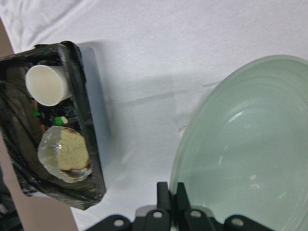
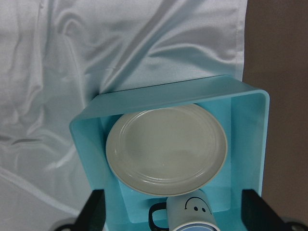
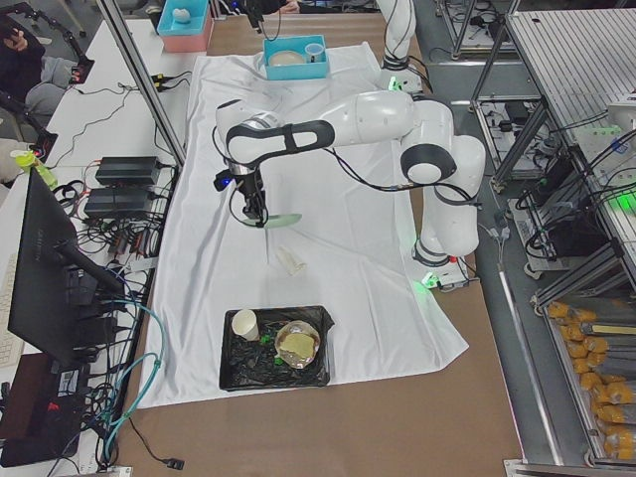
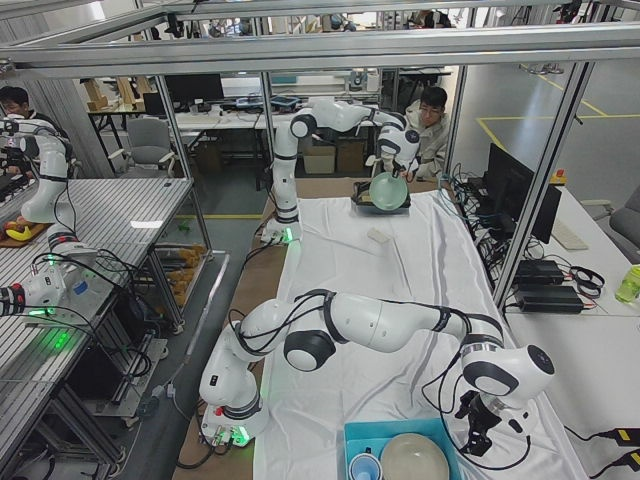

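Note:
My left gripper is shut on the rim of a pale green plate [image 1: 245, 134], held above the white cloth [image 1: 125, 144] beside a black bag-lined tray [image 1: 96, 173]. The tray holds a white cup [image 1: 45, 84], a bread slice [image 1: 72, 149] in a clear bowl and small scraps. My right gripper is open above a blue bin [image 2: 250, 139] holding a cream plate [image 2: 166, 147] and a smiley mug [image 2: 190, 214].
A small pale item [image 3: 290, 260] lies mid-cloth. A monitor [image 3: 45, 268], cables and black boxes line the adjoining table. Much of the cloth is clear.

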